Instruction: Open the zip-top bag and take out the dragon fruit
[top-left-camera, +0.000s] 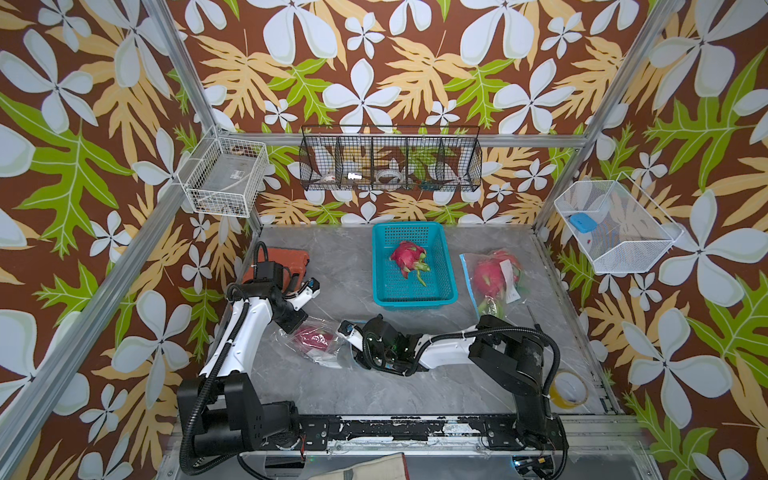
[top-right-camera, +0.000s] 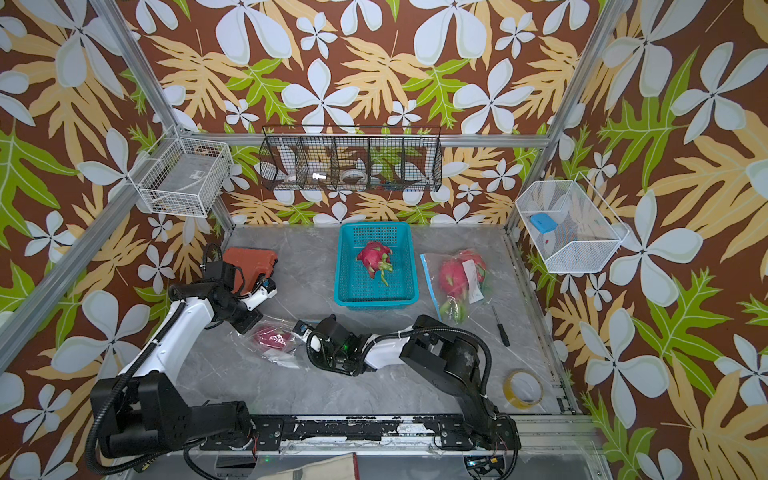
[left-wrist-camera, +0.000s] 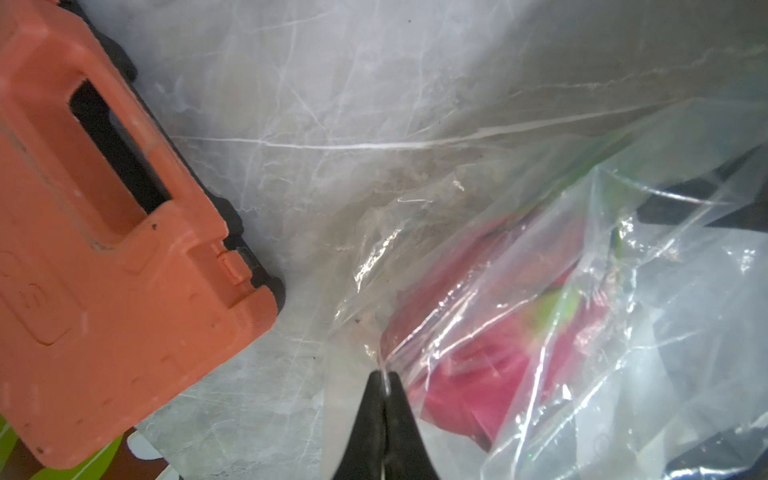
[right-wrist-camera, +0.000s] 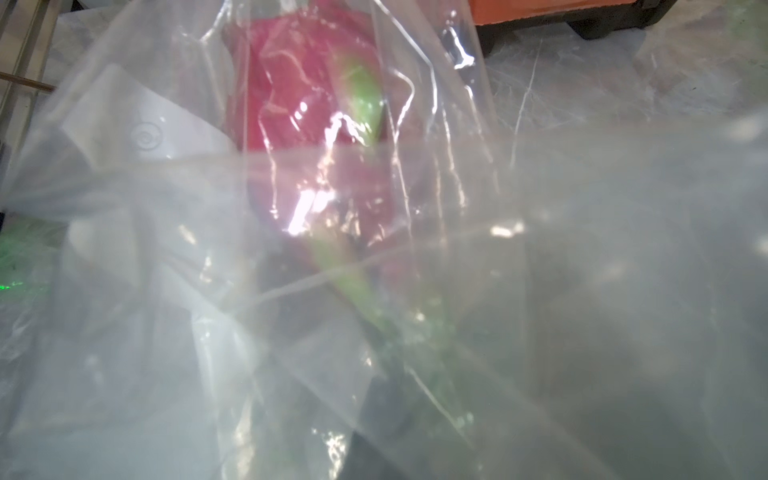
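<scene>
The clear bag (top-left-camera: 328, 361) lies at the front left of the table, with a pink dragon fruit (left-wrist-camera: 480, 392) inside it. My left gripper is shut at the bag's left end, and the creased film runs right to its fingertips, pinched there. At the other end of the bag is my right gripper (top-left-camera: 352, 339). Loose film spreads across the right wrist view and hides its fingertips, so its hold on the film is unclear. Through that film the dragon fruit (right-wrist-camera: 312, 96) and a white label (right-wrist-camera: 148, 128) show.
A teal basket (top-left-camera: 380, 280) at the middle holds one bare dragon fruit (top-left-camera: 409, 256). Right of it lies another bagged dragon fruit (top-right-camera: 453, 278), near a screwdriver (top-right-camera: 502, 333) and a tape roll (top-right-camera: 509, 392). An orange case (left-wrist-camera: 120, 320) stands left of the bag.
</scene>
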